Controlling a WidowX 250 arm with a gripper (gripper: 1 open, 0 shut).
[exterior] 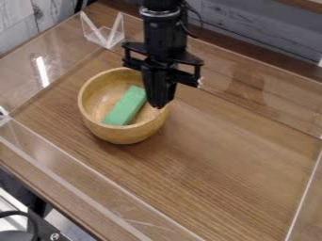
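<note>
My black gripper (157, 94) reaches down from the top centre over the right rim of a round wooden bowl (104, 130). Its fingertips look close together, and nothing clearly shows between them. A green oblong object (124, 105) lies inside the bowl, left of the gripper. Whether the gripper touches the bowl's rim cannot be told.
A clear plastic container (104, 28) stands at the back left. The wooden table (227, 169) is bare to the right of and in front of the bowl. A black cable (25, 226) lies at the bottom left corner.
</note>
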